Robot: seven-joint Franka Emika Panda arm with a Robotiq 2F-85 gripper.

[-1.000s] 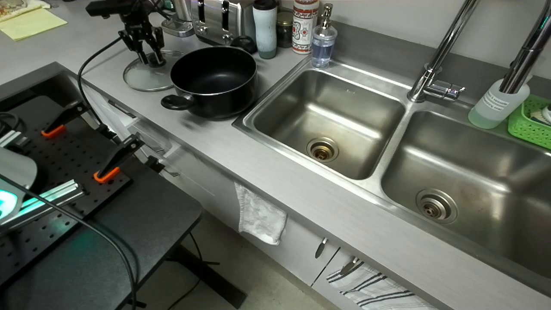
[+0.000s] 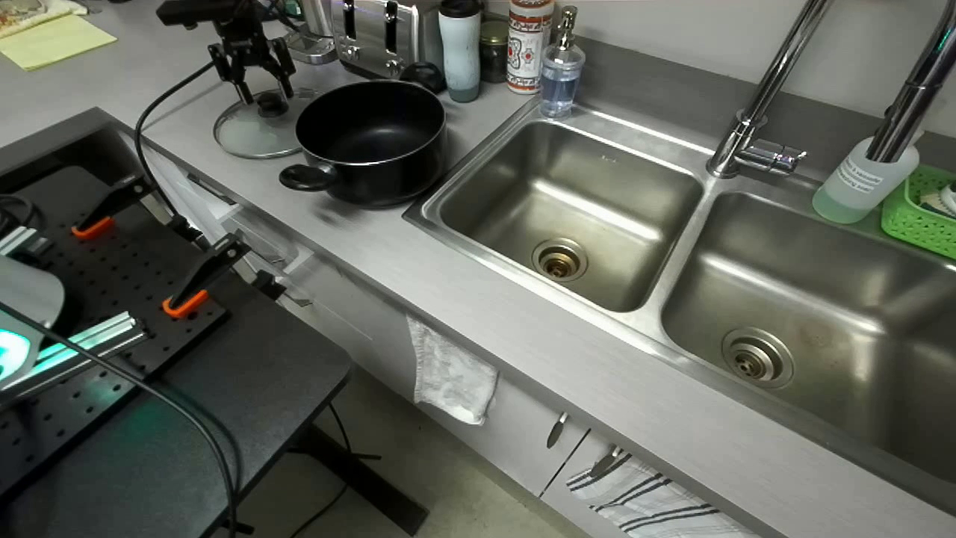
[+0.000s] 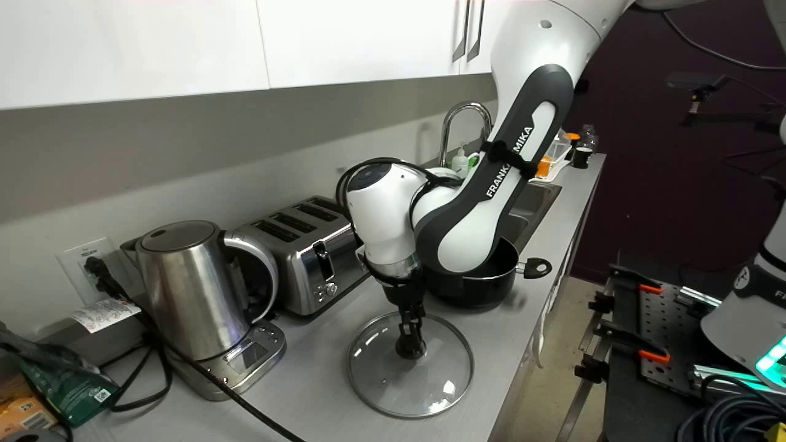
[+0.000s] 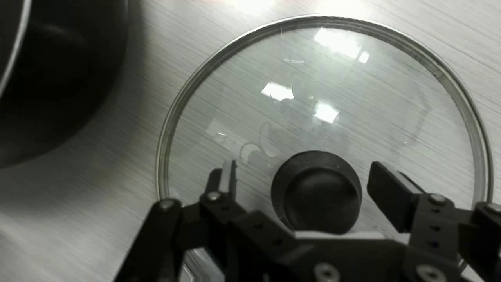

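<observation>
A round glass lid [image 4: 225, 103] with a metal rim lies flat on the counter, its black knob [image 4: 320, 195] pointing up. Over that knob my gripper stands open, one finger on each side, and a gap shows between the knob and both fingers in the wrist view. From the side, the gripper [image 3: 411, 342] reaches straight down to the lid [image 3: 442, 379]. Beside the lid is an uncovered black pot [image 2: 372, 170]; its inside looks empty.
Behind the lid stand a toaster [image 3: 306, 258] and a kettle [image 3: 188, 294]. A travel mug [image 2: 461, 54] and a soap bottle [image 2: 562, 76] are close behind the pot. The double sink [image 2: 573, 215] lies beyond the pot. Bare counter [image 3: 317, 398] surrounds the lid's near side.
The gripper has shifted slightly to the right and its fingers stand wider apart in exterior view 1. Lid and pot have stayed in place.
</observation>
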